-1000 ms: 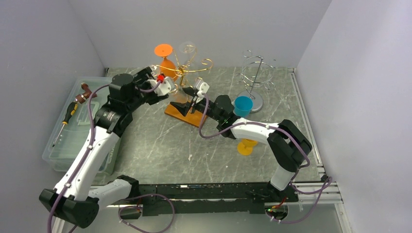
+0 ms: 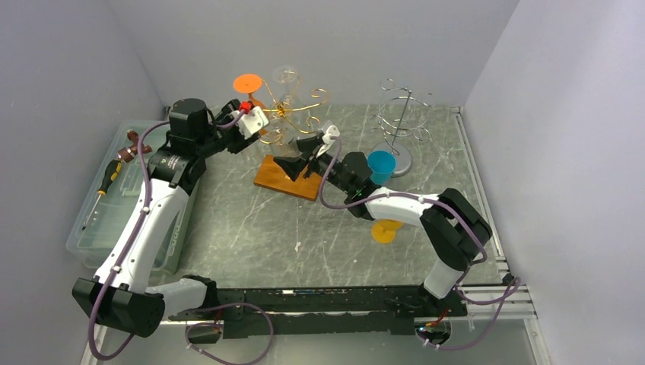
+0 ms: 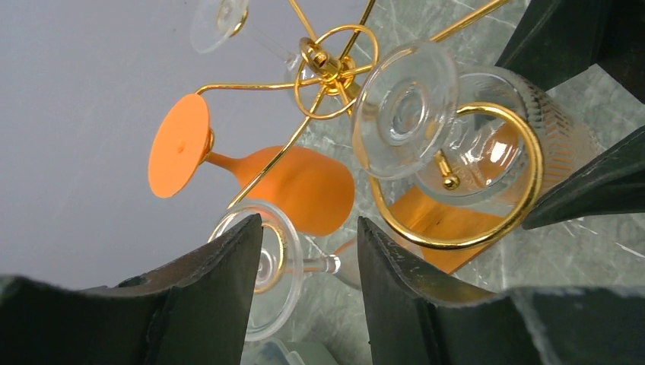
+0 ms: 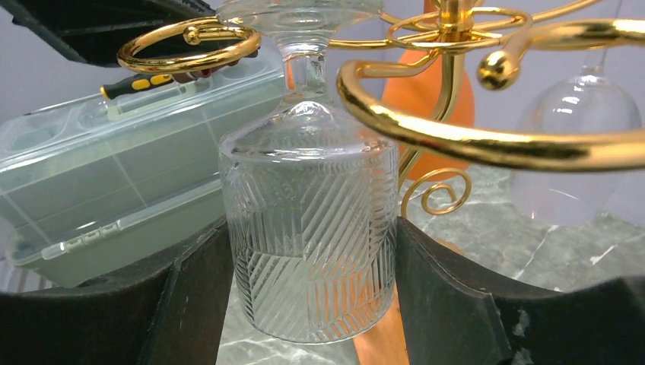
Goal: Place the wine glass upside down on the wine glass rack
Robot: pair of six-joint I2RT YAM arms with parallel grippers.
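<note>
A clear ribbed glass (image 4: 304, 220) hangs upside down, foot up, with my right gripper shut on its bowl. Its foot (image 3: 407, 110) overlaps a gold ring (image 3: 536, 152) of the rack (image 2: 281, 110); whether the stem sits inside that ring I cannot tell. My left gripper stands part open at the rack's left side, nothing gripped between its fingers. Behind its left fingertip shows another clear glass's foot (image 3: 293, 296). An orange glass (image 3: 304, 186) hangs upside down on the rack.
Below the rack lies a wooden board (image 2: 266, 176). A silver rack (image 2: 399, 156), a blue cup (image 2: 381, 166) and a yellow goblet (image 2: 384, 232) stand to the right. A lidded plastic box (image 2: 84, 236) occupies the left. Front-centre table is clear.
The gold rack's top shifted left with its glasses. My left gripper has drawn slightly toward the back.
</note>
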